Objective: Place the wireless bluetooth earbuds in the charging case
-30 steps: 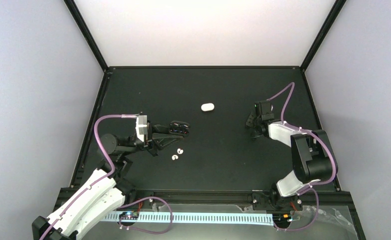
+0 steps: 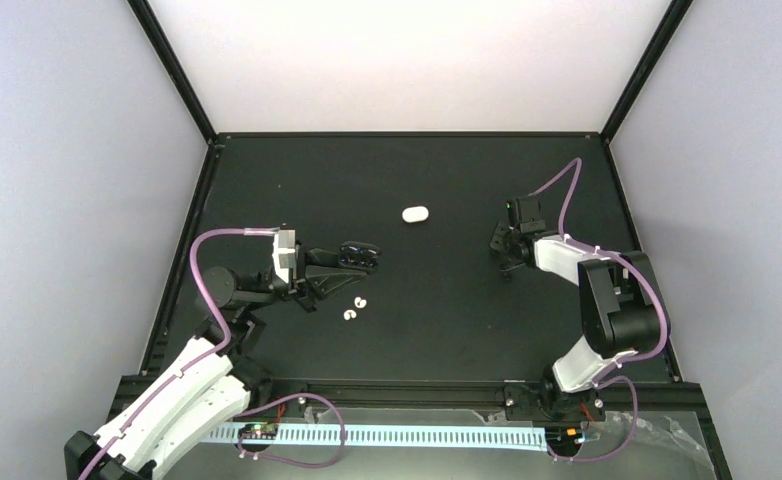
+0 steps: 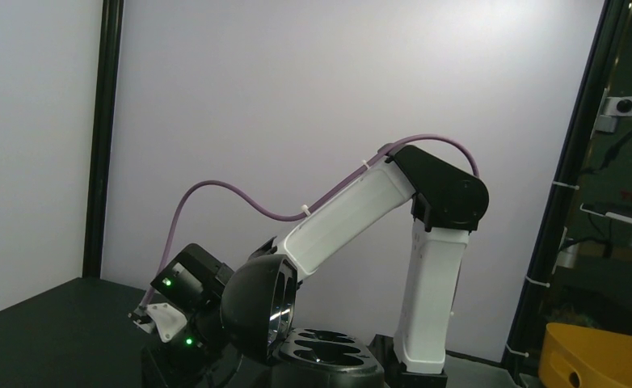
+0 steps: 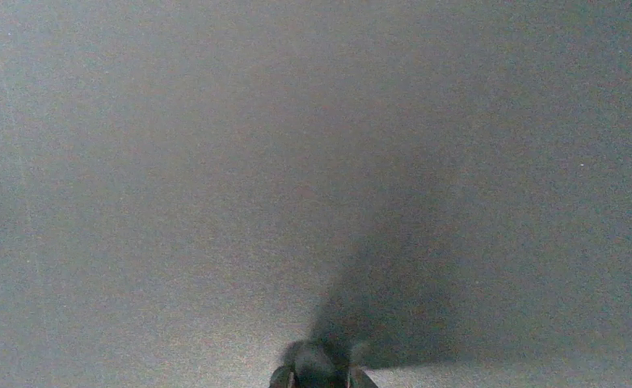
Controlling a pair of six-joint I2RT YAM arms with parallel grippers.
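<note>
A glossy black charging case (image 2: pixel 359 256) is held up over the left middle of the table, my left gripper (image 2: pixel 353 266) shut on it. From the left wrist view its rounded lid (image 3: pixel 252 307) stands open and the tops of its wells (image 3: pixel 329 347) look empty. My right gripper (image 2: pixel 505 270) is low over the right side of the table. At the bottom edge of the right wrist view its fingertips (image 4: pixel 361 378) stand apart, with a dark rounded shape (image 4: pixel 314 364) between them; whether they touch it cannot be told.
White earbuds (image 2: pixel 350 314) lie on the table just in front of the left gripper. A closed white case (image 2: pixel 415 214) sits at the table's middle back. Between the two arms the black tabletop (image 2: pixel 437 310) is clear.
My right arm has shifted slightly leftward and its wrist has turned a little. The left arm, the black case and the white pieces have stayed still.
</note>
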